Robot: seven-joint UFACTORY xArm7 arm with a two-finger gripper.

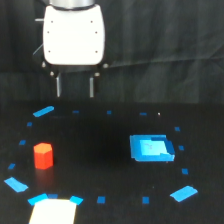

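High above the back of the black table hangs my gripper [75, 88], its two thin dark fingers [58, 86] pointing down and spread apart. The gripper is open, with empty air between the fingers. Well below it and to the left, a red block [43, 156] rests on the table, touching nothing of mine. To the right lies a blue square tray [137, 148] with a pale patch in its middle; I cannot tell what that patch is.
Small blue tape marks [184, 193] dot the black table. At the front left edge is a bright white square [52, 212] beside blue tape. The table between the red block and the blue tray is clear, and dark cloth [160, 60] hangs behind.
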